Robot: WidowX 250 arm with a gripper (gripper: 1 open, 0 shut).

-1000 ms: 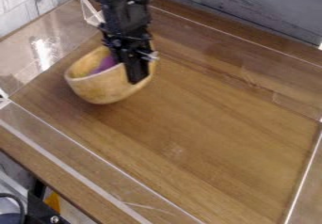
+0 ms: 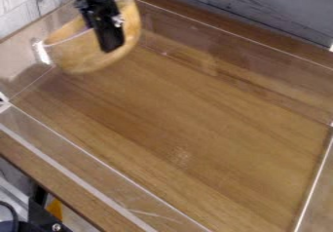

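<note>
A tan bowl (image 2: 93, 53) is up at the upper left of the view, blurred, tilted, with my dark gripper (image 2: 109, 23) at its upper right edge. Whether the fingers are closed on the bowl is too blurred to tell.
The wooden table surface (image 2: 196, 129) is clear across the middle and right. Clear edging runs along its sides. A pale wall (image 2: 274, 2) stands at the back, and dark cables (image 2: 19, 212) lie at the lower left, off the table.
The gripper and bowl have moved up and to the left, toward the back left corner.
</note>
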